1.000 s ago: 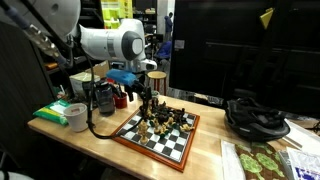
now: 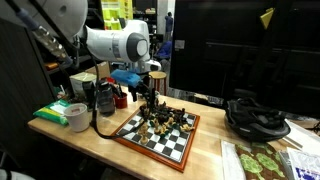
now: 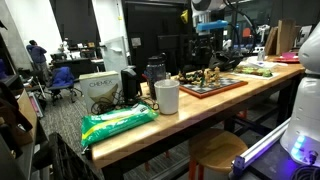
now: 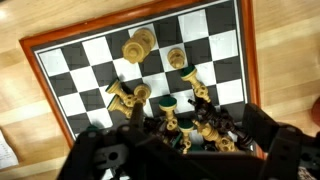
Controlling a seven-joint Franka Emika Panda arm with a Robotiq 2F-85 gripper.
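A chessboard (image 2: 160,148) with a brown frame lies on the wooden table. Light and dark chess pieces crowd its far half in exterior view 1. From above, in the wrist view, two light pieces stand upright: a taller one (image 4: 138,45) and a smaller one (image 4: 176,57). Other light pieces lie tipped over, such as a green-based one (image 4: 195,82). Dark pieces (image 4: 222,122) heap up near the lower part of the view. My gripper is open above this heap, its fingers wide apart; no piece appears held.
Left of the board in exterior view 1 stand a white cup (image 2: 78,117), a dark jar (image 2: 105,98) and a green bag (image 2: 52,110). A black bag (image 2: 257,118) and printed sheets (image 2: 258,163) lie to the right. Bare table separates them from the board.
In exterior view 1 the arm and gripper have shifted slightly to the right over the board. The pieces look unmoved.
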